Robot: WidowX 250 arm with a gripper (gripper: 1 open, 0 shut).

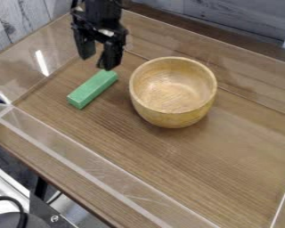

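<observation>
The black gripper point(97, 49) hangs at the top centre-left of the camera view, open, with its fingers above and behind a green block point(93, 89). The green block lies on the wooden table, apart from the fingers. A large round tan bowl point(173, 96) sits to the right of the block.
The wooden table point(181, 169) is bare in the foreground and to the right. Some dark cable or hardware shows at the bottom left edge.
</observation>
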